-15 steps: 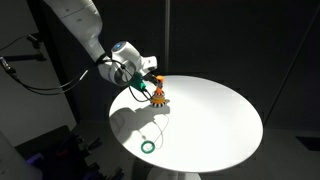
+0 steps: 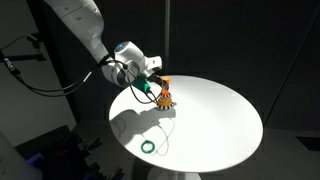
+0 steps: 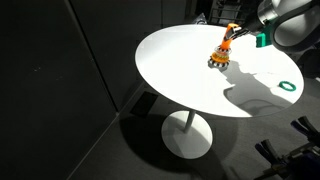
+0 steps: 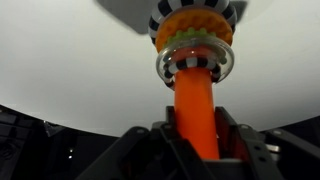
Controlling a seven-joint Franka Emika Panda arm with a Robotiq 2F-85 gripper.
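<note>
A toy stack of rings (image 2: 164, 101) is held toward the arm's side of the round white table, striped black and white with orange. Its tall orange top piece (image 4: 196, 112) comes toward the camera in the wrist view, where a clear ring (image 4: 184, 57) sits around the stack below it. My gripper is shut on that orange piece, one dark finger on either side. From exterior view 2 the stack (image 3: 219, 58) appears to lean; whether its base touches the table I cannot tell. A green ring (image 2: 148, 147) lies apart near the table's front edge.
Most of the white table (image 2: 215, 120) to the right of the stack is bare. A green patch (image 3: 263, 40) shows on the arm near the gripper. Dark curtains and floor surround the table.
The gripper and the toy stack have shifted slightly to the right in exterior view 1. The green ring has stayed where it was.
</note>
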